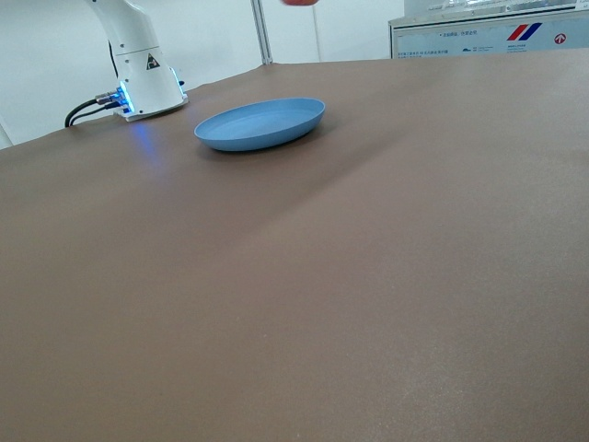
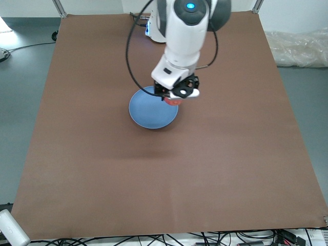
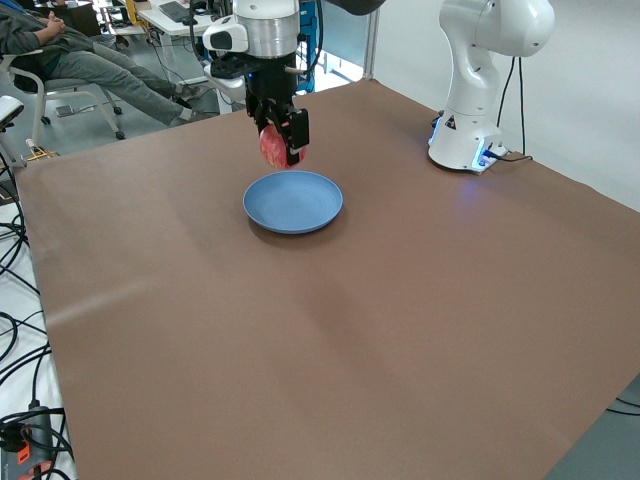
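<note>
A blue plate (image 2: pixel 148 114) (image 1: pixel 259 123) (image 3: pixel 291 204) lies on the brown table. My gripper (image 3: pixel 282 142) hangs just above the plate, shut on a red apple (image 3: pixel 273 151). In the left view the apple (image 2: pixel 172 101) is mostly hidden under the gripper's black housing; in the top view only the bottom of the apple (image 1: pixel 299 3) shows at the top edge, raised above the plate.
My arm's white base (image 1: pixel 147 83) (image 3: pixel 465 135) stands at the table's edge behind the plate. Cables and equipment line one edge. The table (image 3: pixel 320 350) is otherwise clear.
</note>
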